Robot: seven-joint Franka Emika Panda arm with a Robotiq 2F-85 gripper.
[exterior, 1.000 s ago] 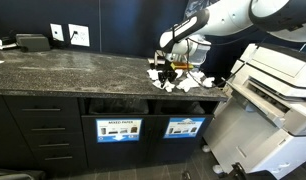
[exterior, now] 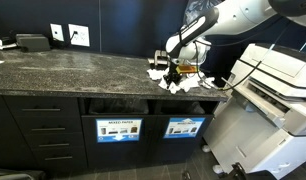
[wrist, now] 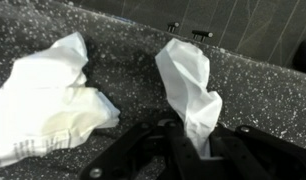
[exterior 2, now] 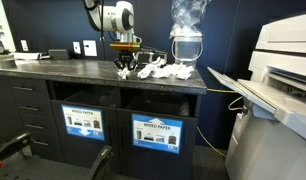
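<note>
A crumpled piece of white paper [wrist: 188,82] stands up between the fingers of my gripper in the wrist view. The fingers are shut on its lower part, which they partly hide. In exterior view 2 that white piece [exterior 2: 123,73] hangs beneath the dark gripper [exterior 2: 124,63], close over the countertop; whether it touches cannot be told. A second crumpled white paper [wrist: 48,100] lies on the speckled counter to the left in the wrist view, apart from the held one. More white papers [exterior 2: 171,71] are spread to the right of the gripper in exterior view 2.
The dark speckled countertop [exterior: 83,80] is largely clear on the left. Below its front edge are open-topped bins with labels reading mixed paper [exterior 2: 156,133]. A clear plastic bucket with a plastic bag above it stands behind the papers. A large white machine [exterior: 278,90] stands at the right.
In exterior view 1 the arm has shifted to the right, its white wrist now nearer the wire basket's side. The scattered papers look much the same.
</note>
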